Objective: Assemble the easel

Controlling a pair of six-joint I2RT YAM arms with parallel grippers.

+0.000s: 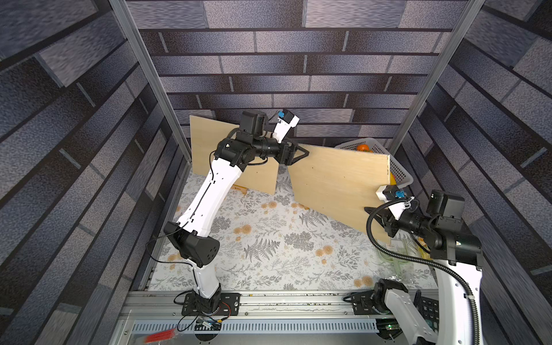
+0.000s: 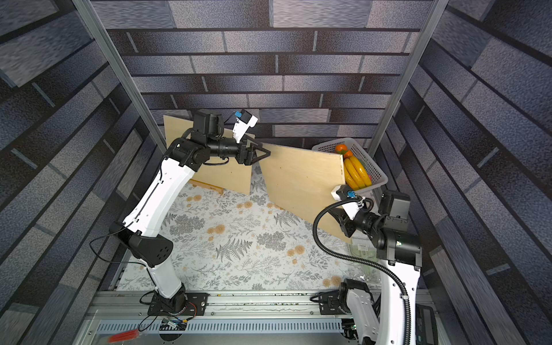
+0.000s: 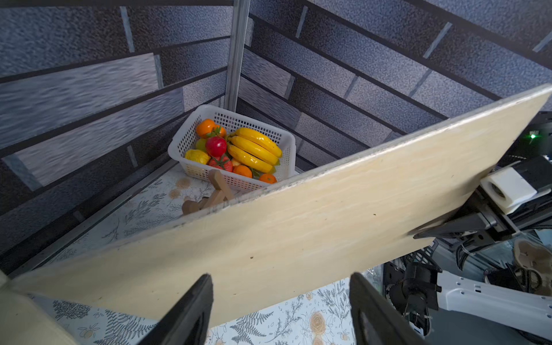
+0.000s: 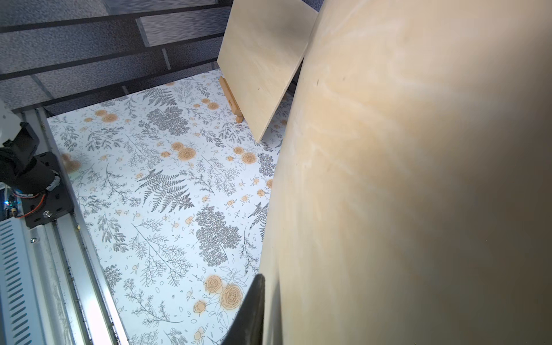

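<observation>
My right gripper [image 1: 379, 218] is shut on a large pale wooden board [image 1: 333, 184] at its right end, tilted up off the table; in the right wrist view it fills the right side. My left gripper [image 1: 302, 153] hangs open by that board's upper left corner, nothing between its fingers. A second board [image 1: 212, 138] stands upright at the back left, partly hidden by my left arm; a wooden piece [image 4: 228, 97] shows at its foot. Behind the held board, the left wrist view shows more wooden pieces [image 3: 218, 189].
A white basket of fruit [image 2: 371, 164] stands at the back right. A green item [image 2: 362, 250] lies at the right, under my right arm. The middle and front of the floral table [image 1: 264, 253] are clear.
</observation>
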